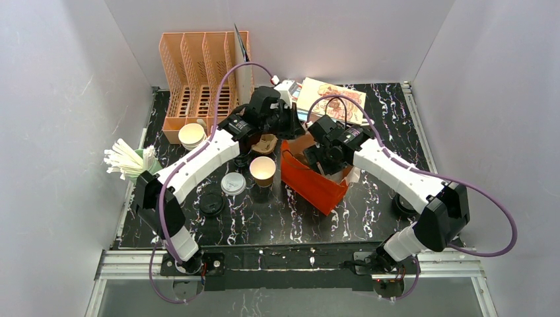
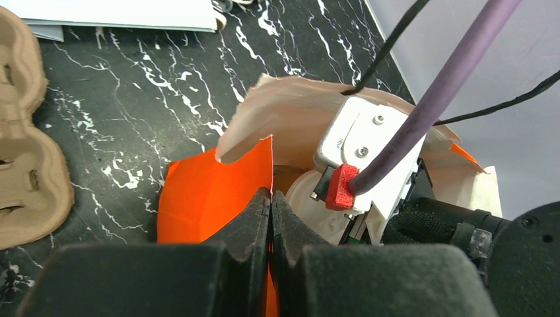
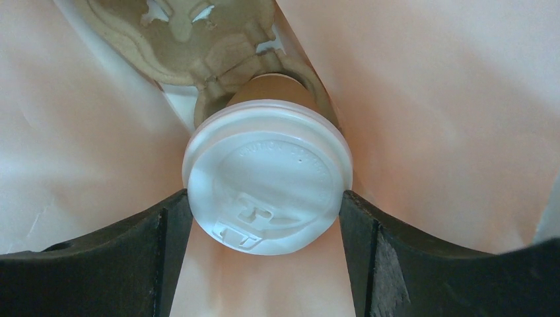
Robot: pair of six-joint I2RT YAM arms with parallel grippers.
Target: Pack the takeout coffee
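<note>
An orange paper bag (image 1: 310,185) with a pale lining stands open at centre right. My left gripper is shut on the top edge of its orange wall (image 2: 201,191). My right gripper is down inside the bag, open, with a fingertip either side of a white lid (image 3: 267,165) on a brown cup (image 3: 271,89); whether both touch it I cannot tell. A pulp carrier (image 3: 172,39) shows in the bag beyond the cup.
Left of the bag are an empty cup (image 1: 263,168), a white lid (image 1: 233,183), a black lid (image 1: 212,204) and stacked cups (image 1: 191,133). A peach rack (image 1: 181,63), straws (image 1: 125,157) and printed paper (image 1: 333,92) line the edges.
</note>
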